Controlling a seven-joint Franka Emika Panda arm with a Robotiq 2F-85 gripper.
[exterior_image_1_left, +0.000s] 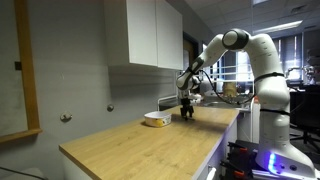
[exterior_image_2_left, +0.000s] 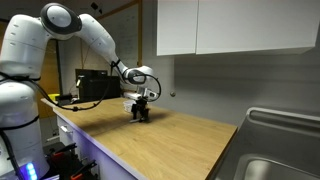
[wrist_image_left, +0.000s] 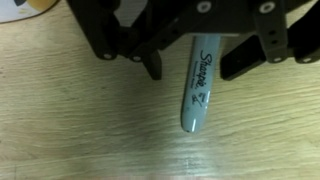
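Observation:
A grey Sharpie marker (wrist_image_left: 199, 85) lies on the wooden counter in the wrist view, its lettering facing up. My gripper is part open, its dark fingers on either side of the marker. A gap shows between the marker and the left finger; the right finger (wrist_image_left: 232, 68) is closer to it. The marker's upper end is hidden under the gripper. In the first exterior view the gripper (exterior_image_1_left: 187, 117) is low over the far end of the counter, too small to show the marker.
A white bin (exterior_image_1_left: 158, 119) stands on the counter near the wall, left of the gripper. Part of a round, light-coloured object (wrist_image_left: 22, 10) shows at the wrist view's upper left corner. The long wooden counter (exterior_image_1_left: 130, 146) is clear toward its near end.

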